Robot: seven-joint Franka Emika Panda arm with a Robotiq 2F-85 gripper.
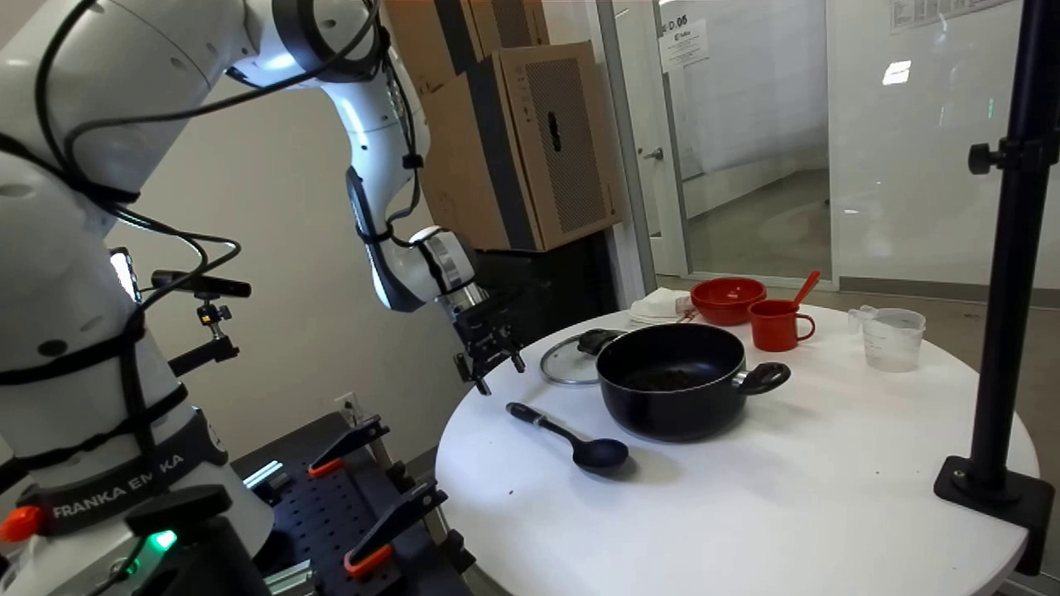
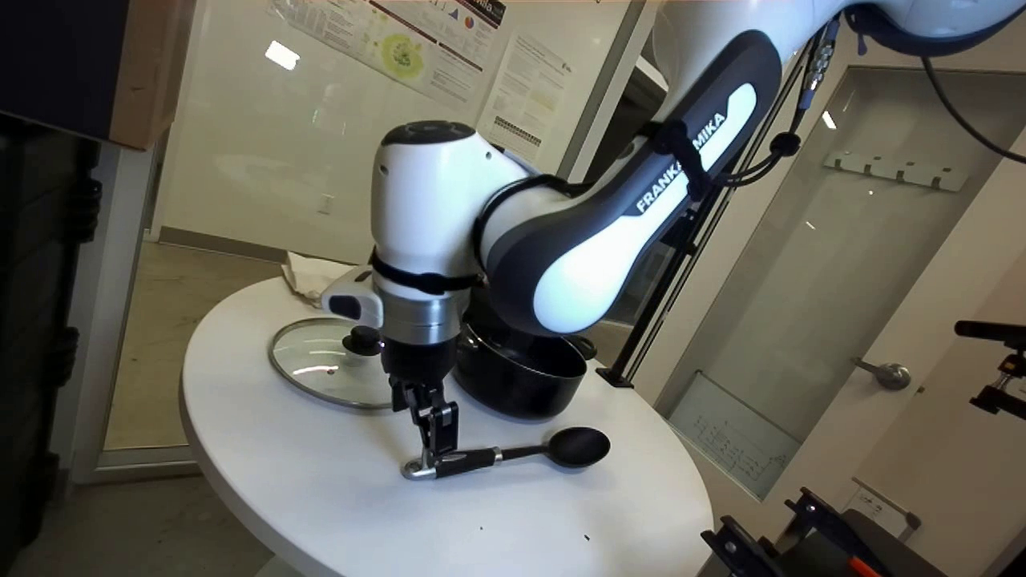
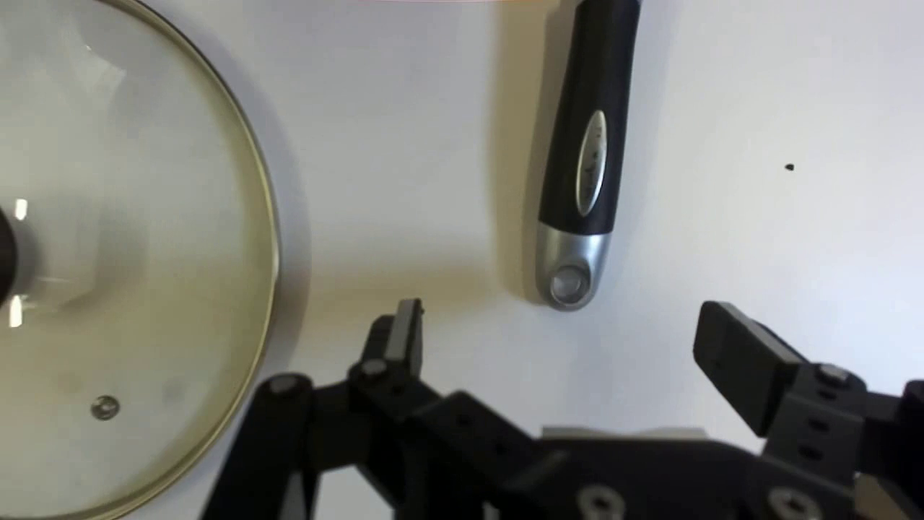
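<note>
A black spoon [image 1: 599, 454] with a silver-tipped handle lies flat on the white table. In the wrist view its handle [image 3: 582, 156] ends ahead of my gripper, which is open with bare table between its fingers. From the side, my gripper [image 1: 479, 373] hangs above the table's near-left edge, apart from the spoon's handle end. In the second exterior view the gripper [image 2: 430, 452] overlaps the handle end in the line of sight. The bowl of the spoon [image 2: 578, 447] faces away from the arm's fingers.
Beyond the spoon stands a black pot [image 1: 672, 387] with dark bits inside. A glass lid [image 3: 147, 260] lies close to the left finger. Farther back are a red bowl [image 1: 728, 300], a red mug [image 1: 778, 326] and a clear measuring cup [image 1: 892, 339]. The front table area is clear.
</note>
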